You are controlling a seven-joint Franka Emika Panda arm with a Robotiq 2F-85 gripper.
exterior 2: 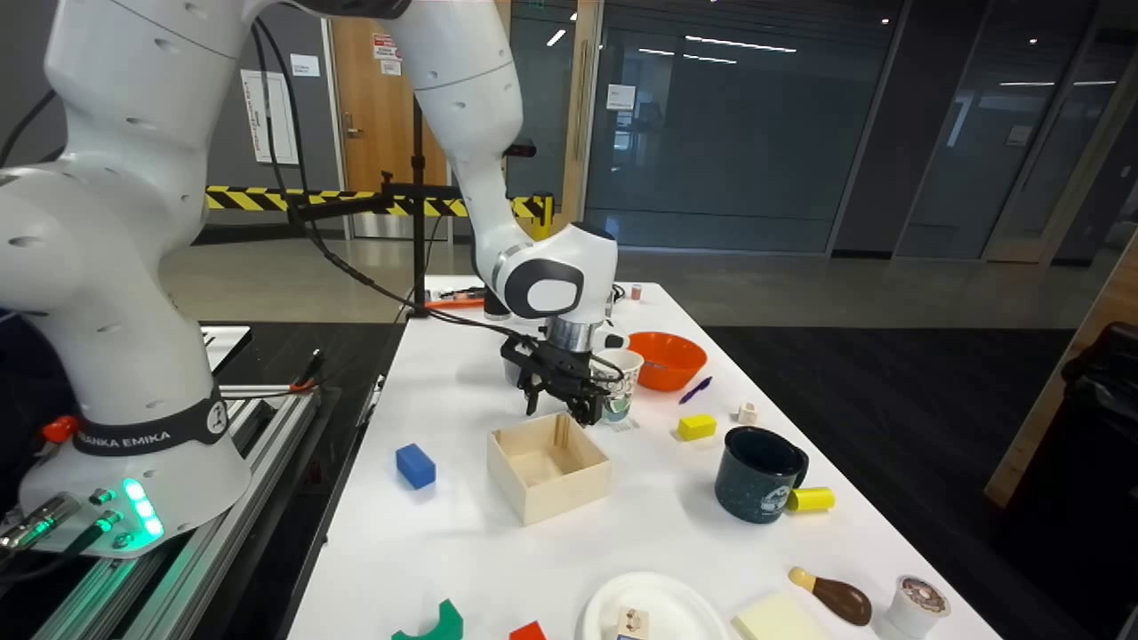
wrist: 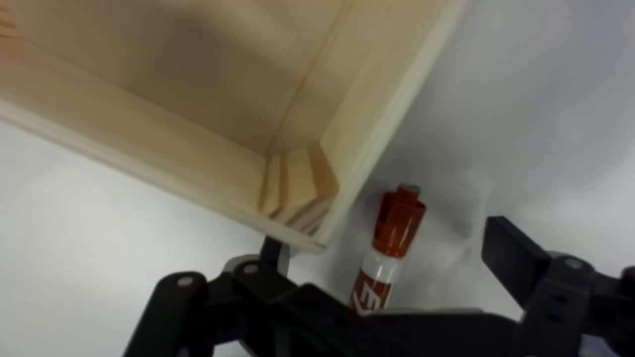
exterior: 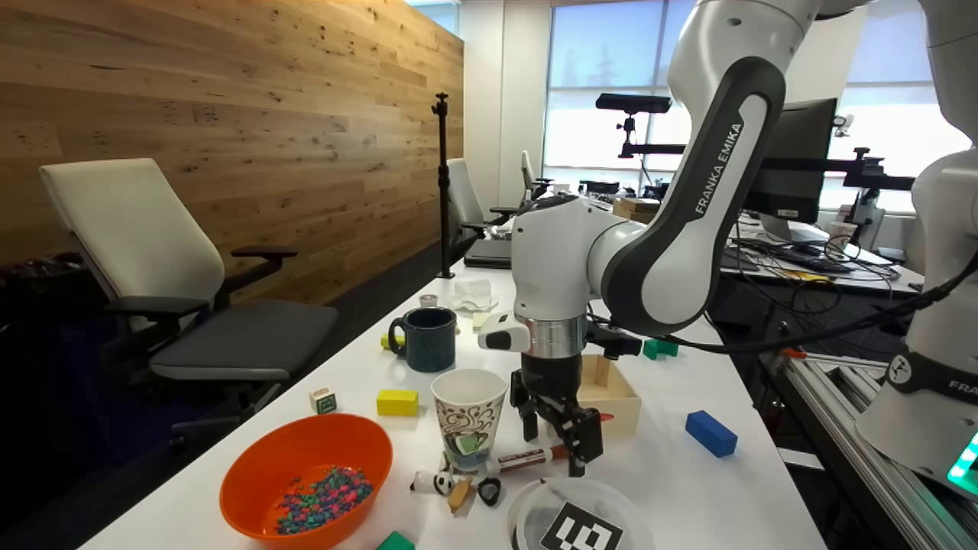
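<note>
A marker with a brown-red cap [wrist: 397, 223] lies on the table just outside one corner of the wooden box [wrist: 381, 119]. Part of the marker is covered by the gripper body in the wrist view; its white and red barrel [exterior: 523, 460] shows in exterior view 1. My gripper is open above the marker, its fingers spread to either side with nothing held. One finger is close to the box corner, and I cannot tell whether they touch. In exterior view 2 the box [exterior 2: 560, 491] looks empty, and the gripper [exterior 2: 556, 411] hangs behind it.
A patterned paper cup [exterior: 469, 417] stands near the gripper, with an orange bowl [exterior: 367, 449] of small pieces beyond. Nearby are a lidded container [exterior: 633, 513], a yellow block [exterior: 396, 403] and a dark mug [exterior: 429, 341]. Clear table surrounds the blue block [exterior: 710, 434].
</note>
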